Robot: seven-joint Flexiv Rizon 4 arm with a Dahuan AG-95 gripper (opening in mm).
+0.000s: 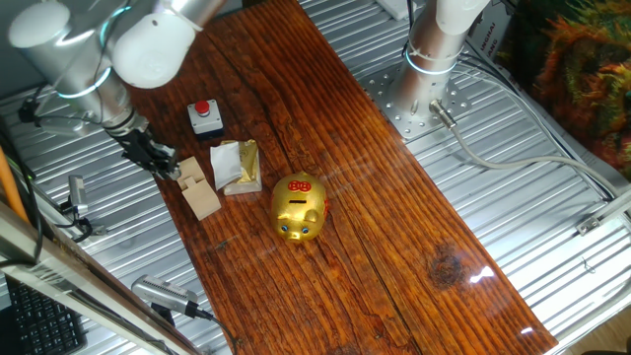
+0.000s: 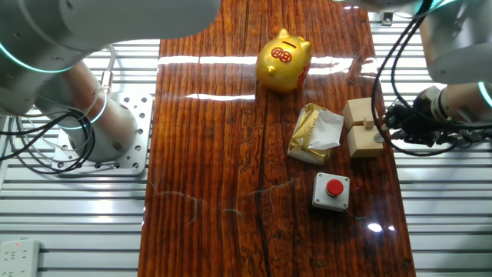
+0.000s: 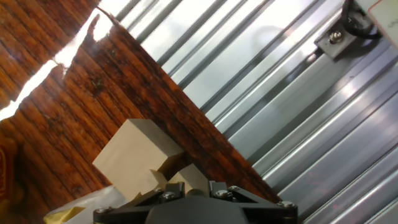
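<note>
My gripper is at the table's edge, low over a pale wooden block (image 3: 134, 155) with a stepped shape. In the wrist view the two fingertips are slightly apart, and a tan part of the block shows in or behind the gap. Whether they touch or grip anything cannot be made out. From the second exterior view, the dark gripper (image 2: 407, 123) reaches in from the right to the wooden block (image 2: 364, 142). A small pale round spot shows by the fingertips there. A golden piggy bank (image 1: 299, 207) with a slot in its back stands mid-table.
A white and gold packet (image 1: 237, 166) lies between the block and the piggy bank. Nearby is a grey box with a red button (image 1: 204, 116). My arm's base (image 1: 419, 94) stands across the table. The table's front half (image 1: 394, 286) is clear.
</note>
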